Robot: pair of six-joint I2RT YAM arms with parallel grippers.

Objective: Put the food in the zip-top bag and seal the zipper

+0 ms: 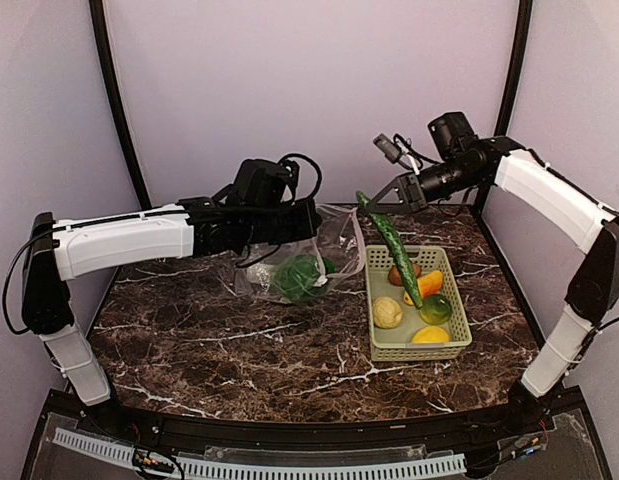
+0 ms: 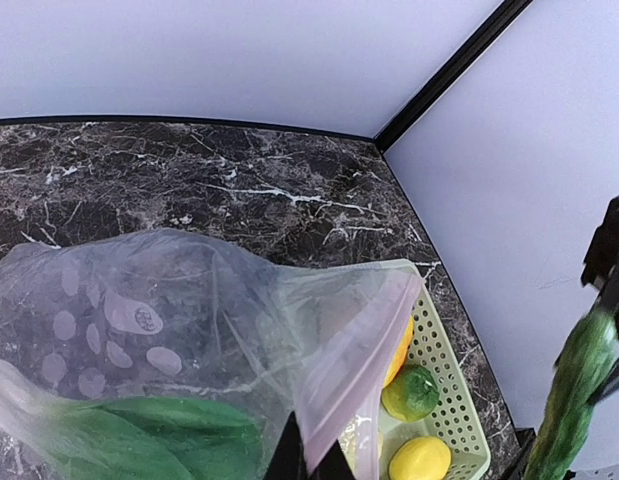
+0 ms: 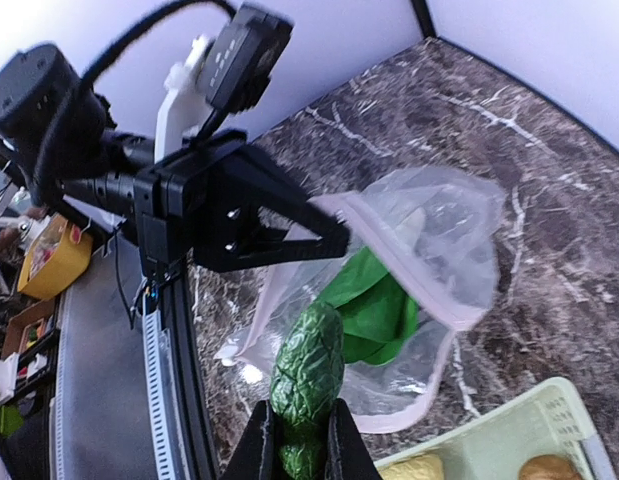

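Observation:
A long green cucumber [image 1: 394, 245] hangs slanting above the basket, its upper end in my right gripper [image 1: 375, 205], which is shut on it. In the right wrist view the cucumber [image 3: 307, 380] juts forward from between the fingers toward the bag's mouth. The clear zip bag [image 2: 209, 340] lies on the table with a green leafy vegetable [image 2: 139, 437] inside. Its upper rim is pinched by my left gripper, which is shut with the thin film between its tips. The bag's opening [image 3: 389, 250] gapes toward the right arm.
A pale green basket [image 1: 419, 352] right of the bag holds a round yellowish item [image 1: 387, 312], an orange-yellow fruit [image 1: 424, 289], a green fruit [image 1: 436, 309], a yellow fruit [image 1: 430, 335] and a brown item [image 1: 397, 274]. The front-left marble table [image 1: 209, 360] is clear.

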